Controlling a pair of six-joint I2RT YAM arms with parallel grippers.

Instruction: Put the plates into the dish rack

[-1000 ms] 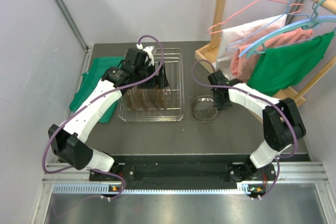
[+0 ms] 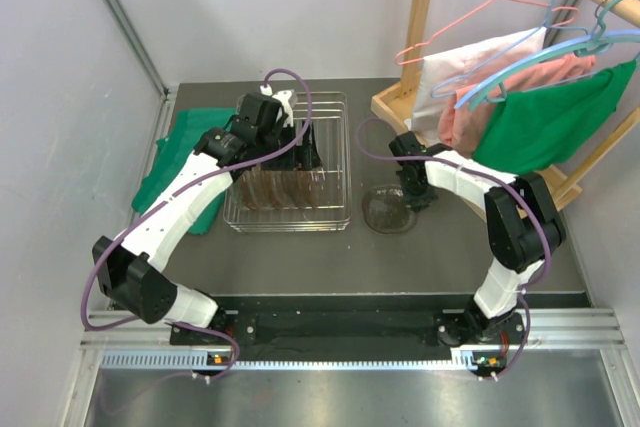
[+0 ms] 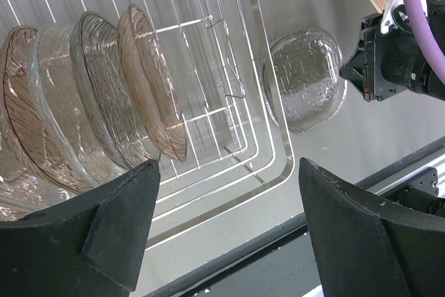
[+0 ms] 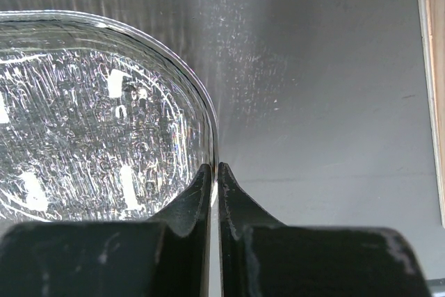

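A clear plate (image 2: 386, 212) lies on the dark table, right of the wire dish rack (image 2: 341, 179). My right gripper (image 2: 412, 197) is at the plate's right edge. In the right wrist view the clear plate (image 4: 90, 130) has its rim running into the seam between the fingertips of the right gripper, which is shut on that rim. Several clear plates (image 3: 97, 95) stand on edge, side by side, in the left part of the rack. Over the rack hangs my left gripper, fingers wide apart and nothing between them.
Slots to the right of the standing plates are bare. A green cloth (image 2: 180, 162) lies left of the rack. At the right stands a wooden rail (image 2: 420, 22) with hangers and cloths, its base (image 2: 397, 104) close to my right arm. The table front is clear.
My right arm has shifted a little leftward, and the plate has slid slightly left with it. The left arm and the rack have stayed still.
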